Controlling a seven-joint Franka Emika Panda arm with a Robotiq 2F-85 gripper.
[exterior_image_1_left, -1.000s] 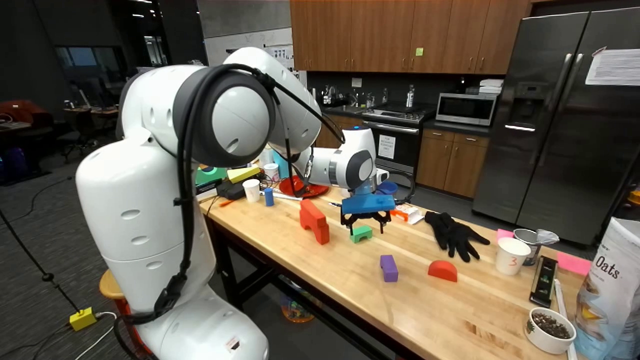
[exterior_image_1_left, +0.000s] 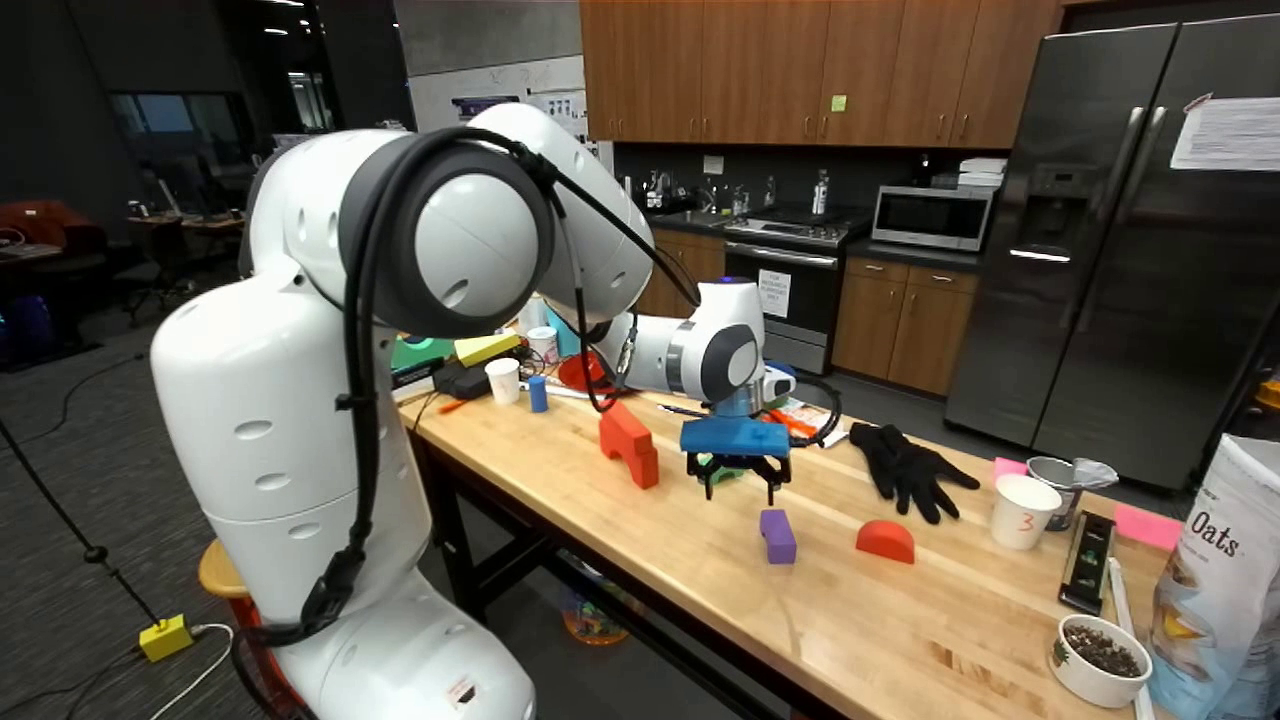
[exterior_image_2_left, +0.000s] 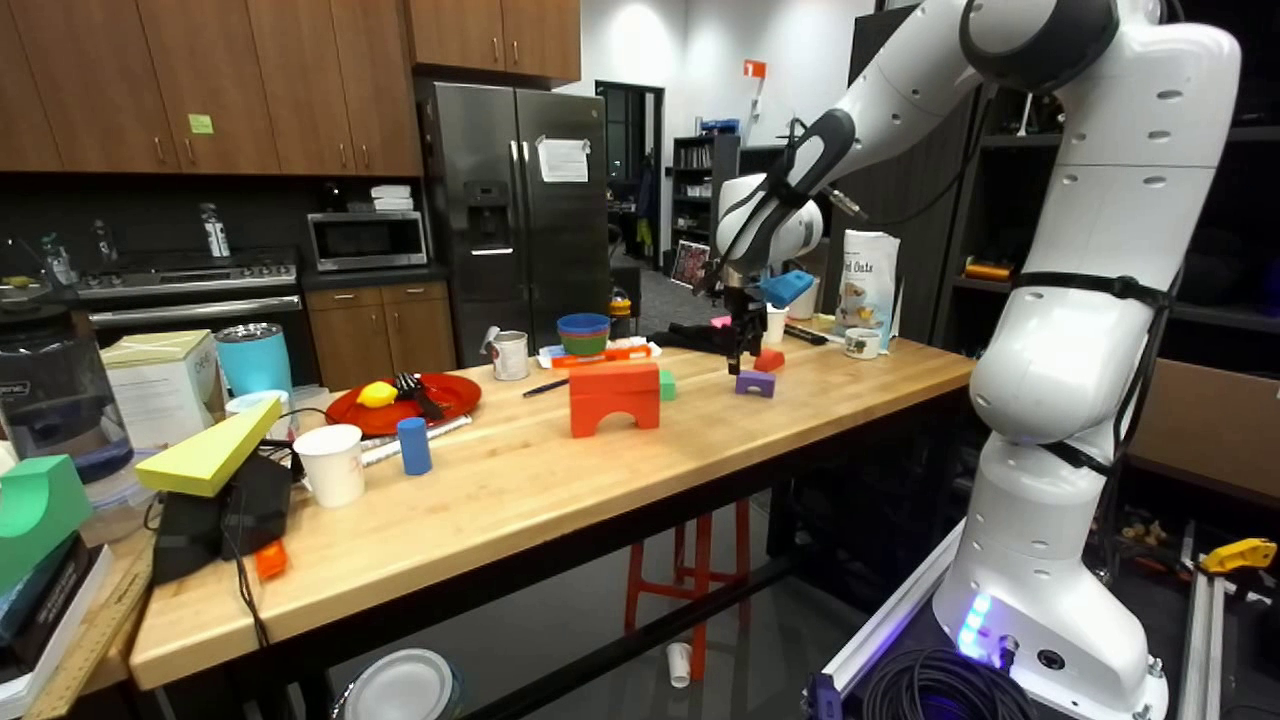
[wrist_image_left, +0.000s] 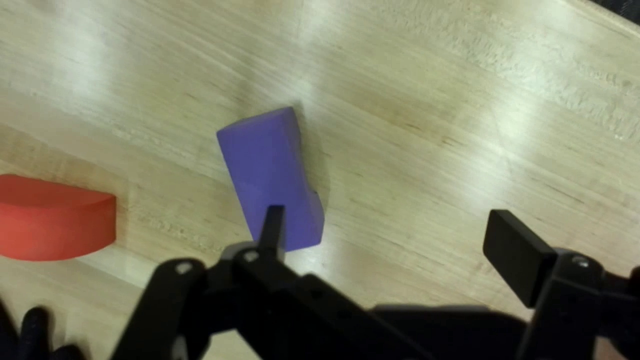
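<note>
On the wooden table (exterior_image_1_left: 720, 588) lies a purple block (exterior_image_1_left: 777, 536) with a notch in one side. My gripper (exterior_image_1_left: 739, 486) hangs above the tabletop, close to this block and a little off to one side, its fingers wide apart and empty. In the wrist view the purple block (wrist_image_left: 267, 174) shows up and left of the gap, one finger (wrist_image_left: 273, 231) overlapping its lower end in the picture. A red half-round block (exterior_image_1_left: 885, 541) sits nearby; in the wrist view it is at the left edge. Mostly hidden behind the gripper is a green block (exterior_image_2_left: 667, 384).
A red arch block (exterior_image_1_left: 630, 444) stands to the left. Black gloves (exterior_image_1_left: 912, 470), a paper cup (exterior_image_1_left: 1022, 510), a bowl (exterior_image_1_left: 1098, 660) and an oats bag (exterior_image_1_left: 1224, 588) occupy the right side. Bare wood surrounds the purple block.
My gripper has come lower and nearer to the purple block, now covering much of the green block in exterior view 1. The blocks have stayed in place.
</note>
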